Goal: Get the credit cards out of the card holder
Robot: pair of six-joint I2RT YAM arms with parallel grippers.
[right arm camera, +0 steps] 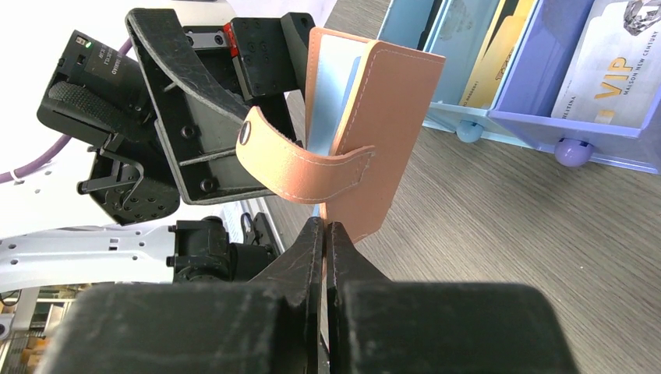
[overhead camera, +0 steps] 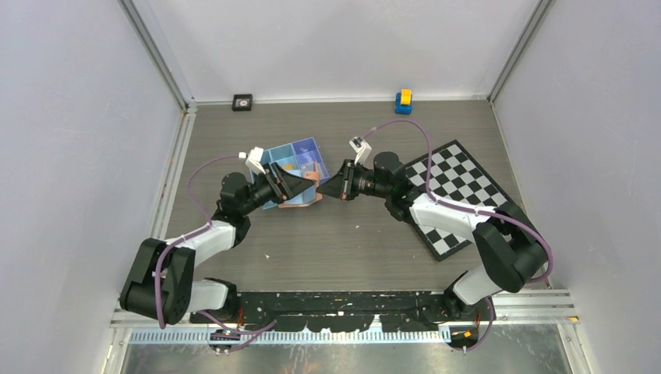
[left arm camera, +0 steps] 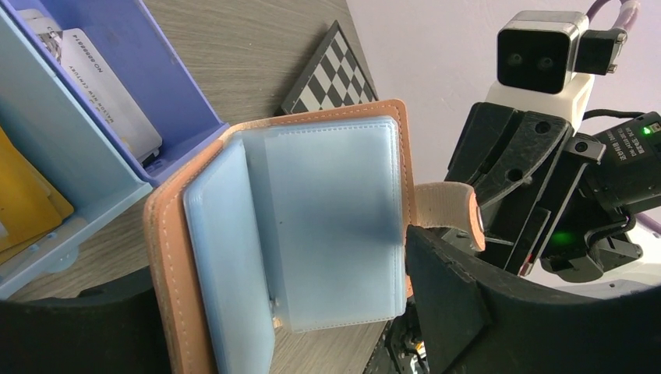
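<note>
A tan leather card holder (left arm camera: 335, 222) with pale blue sleeves stands partly folded between my two grippers. Its snap strap (right arm camera: 308, 167) sticks out toward the left arm. In the left wrist view my left gripper is open, its fingers on either side of the holder. My right gripper is closed on the holder's lower edge. No card can be made out in the sleeves. White cards (left arm camera: 105, 93) rest in the purple compartment, and yellow cards (left arm camera: 27, 195) in a blue one.
The blue and purple tray (overhead camera: 309, 147) lies just behind the holder. A checkered board (overhead camera: 456, 191) is under the right arm, and a black box (overhead camera: 242, 102) and a blue-yellow toy (overhead camera: 403, 102) sit at the back. Front table area is clear.
</note>
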